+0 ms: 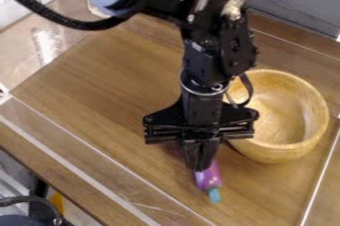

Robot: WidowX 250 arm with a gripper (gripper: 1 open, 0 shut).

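My black gripper hangs low over the wooden table, its fingers drawn together. Just below and in front of the fingertips a purple object with a teal tip lies on the table. Whether the fingertips touch it is unclear. A wooden bowl stands to the right of the gripper, partly behind it.
The left part of the wooden table is clear. A wall rises at the back right. The table's front-left edge drops off toward cables and other items at the lower left.
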